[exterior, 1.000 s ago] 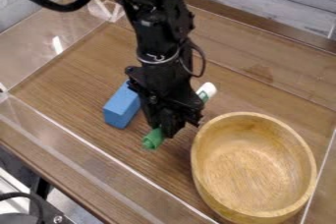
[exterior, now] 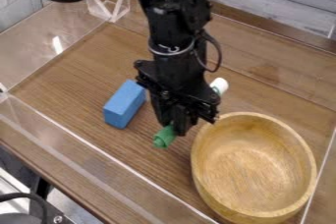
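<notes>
My black gripper (exterior: 176, 115) hangs low over the wooden table, shut on a green object (exterior: 164, 140) whose lower end shows beneath the fingers. A blue block (exterior: 124, 103) lies to the left of the gripper, and a large wooden bowl (exterior: 256, 184) stands to the right. Behind the gripper, the green object's other end, which is white, is visible.
The table (exterior: 66, 90) has clear room at the left and at the back right. A white wall stands behind it, and black cables run near the lower left corner.
Over the last second the gripper and green object have shifted slightly, with the gripper now a little more upright and to the right. The bowl and blue block are unmoved.
</notes>
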